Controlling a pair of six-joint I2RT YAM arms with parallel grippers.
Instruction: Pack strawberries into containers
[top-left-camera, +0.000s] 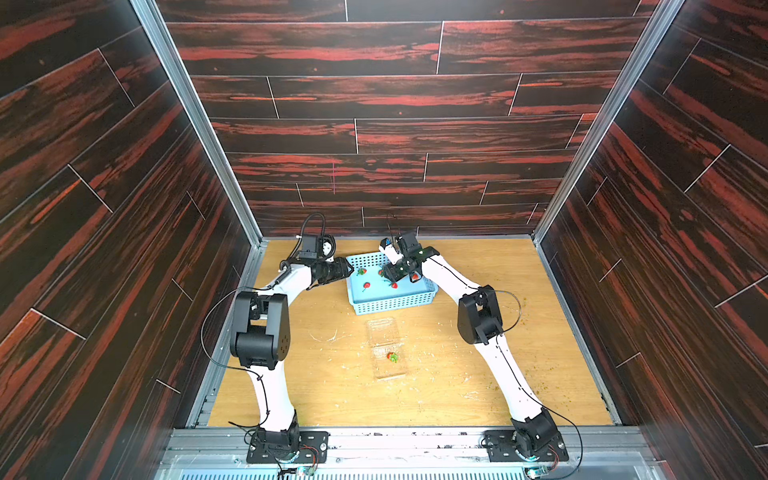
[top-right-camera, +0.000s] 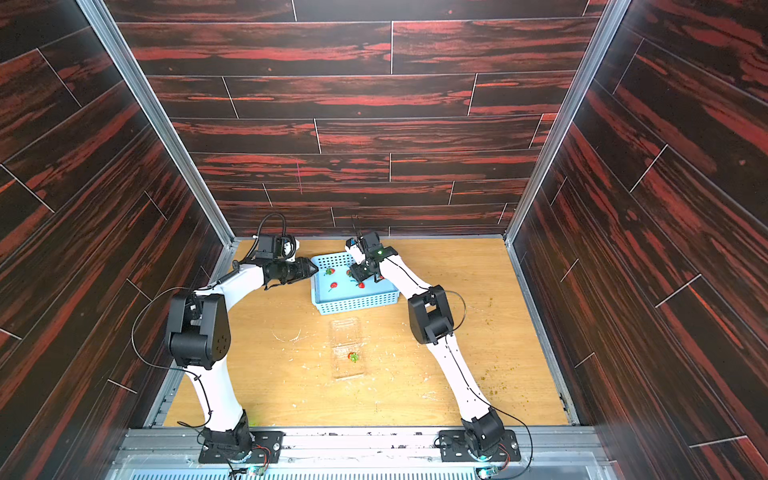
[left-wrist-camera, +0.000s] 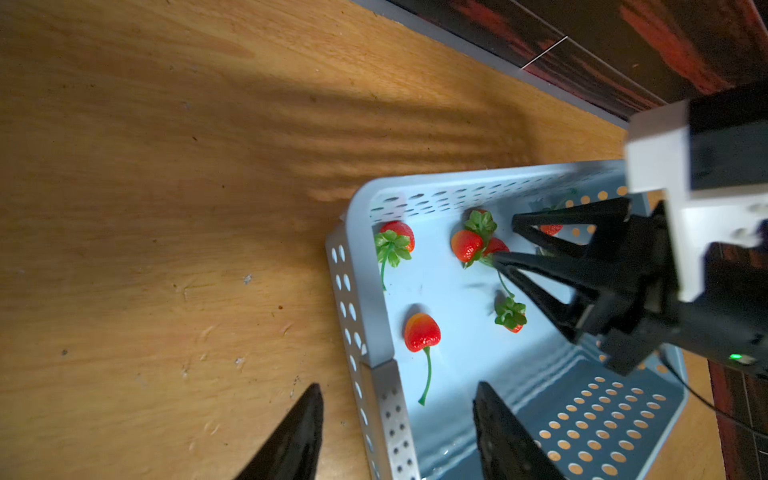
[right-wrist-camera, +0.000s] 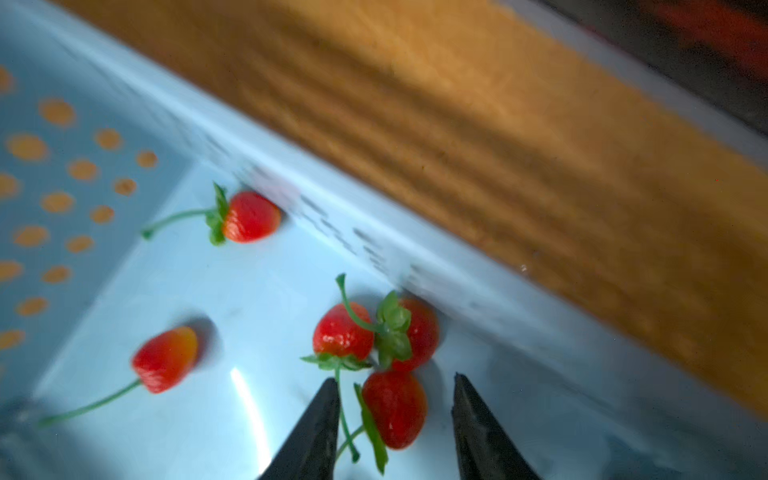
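Observation:
Several strawberries lie scattered in the blue basket. In the right wrist view three are bunched against a basket wall, including a front strawberry. Over that bunch hangs my right gripper, open, its fingers apart with nothing clasped. A single strawberry with a long stem rests near the basket's left end. Just outside that end my left gripper is parted, empty between its fingers. The clear container lies with its lid open on the table, holding one strawberry.
The basket's raised left rim stands between bare table and the strawberries. My right arm reaches across the basket's right side. Free table lies at the right and around the container.

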